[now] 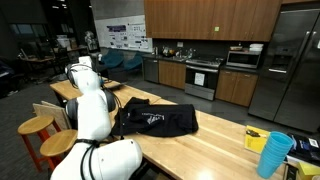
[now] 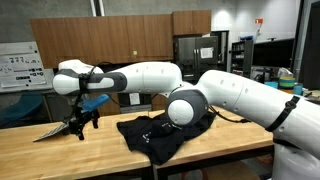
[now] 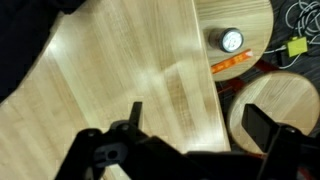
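My gripper stands open above the bare wooden table (image 3: 110, 105), with nothing between its widely spaced fingers. A crumpled black cloth (image 1: 160, 119) lies on the table; its edge shows in the wrist view as dark fabric (image 3: 32, 38) at the upper left, apart from the gripper. Seen in exterior view 2, the gripper (image 2: 83, 127) points down over the table's left part, with the cloth (image 2: 160, 137) off to its right.
Beyond the table edge, one round stool (image 3: 240, 12) bears a small round object (image 3: 230, 40) and an orange item (image 3: 231, 63); another stool (image 3: 280, 98) is close by. A blue cup (image 1: 274, 155) stands at the table's right end. Bare tabletop lies on one side of the gripper, stools and floor on the other.
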